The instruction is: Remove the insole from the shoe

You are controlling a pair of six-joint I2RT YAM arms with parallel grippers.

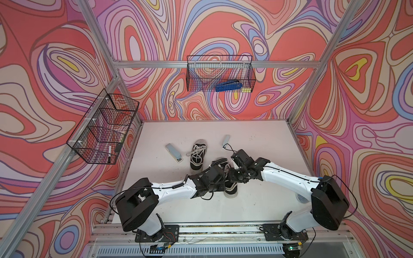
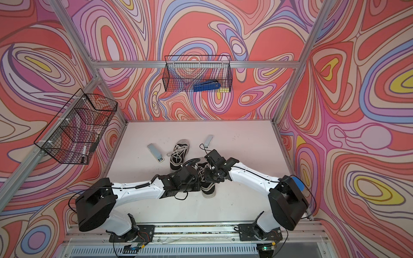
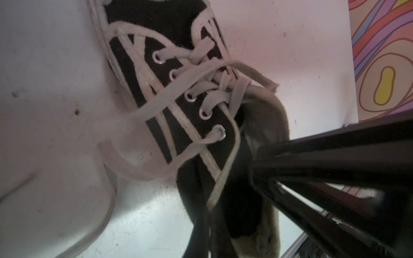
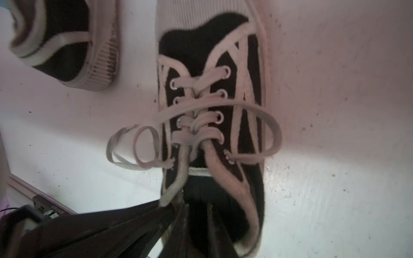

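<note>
The black shoe with cream trim and loose pale laces [image 1: 231, 190] stands between my two grippers, toe towards the table's back. In the left wrist view, my left gripper is shut at the side of the shoe's collar; whether the thin rim lies between its fingers cannot be made out. Over the dark shoe opening, my right gripper has its fingertips apart, with nothing visible held between them. No insole can be made out; the inside of the shoe is dark and partly covered by the fingers.
Another black shoe [image 1: 198, 154] lies behind, to the left. Two pale blue-grey objects, one at left [image 1: 174, 152] and one at the back [image 1: 226, 139], rest on the white table [image 1: 266, 133]. The right and front areas are mostly clear.
</note>
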